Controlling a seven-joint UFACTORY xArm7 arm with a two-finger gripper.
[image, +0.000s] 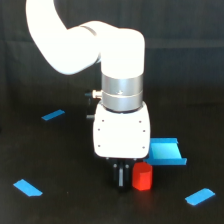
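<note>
A red block (143, 176) stands on the dark table, in front of the blue square. Just to its left hangs my gripper (122, 175), pointing down from the white arm, its dark fingers hard to make out against the black surface. The block's upper left edge is close to the gripper. Whether they touch cannot be told from this view, nor can how far apart the fingers are.
A blue taped square (170, 153) lies behind and right of the block, partly hidden by the gripper's white body. Blue tape strips mark the table at far left (53, 115), front left (27, 188) and front right (200, 197). Elsewhere the dark table looks clear.
</note>
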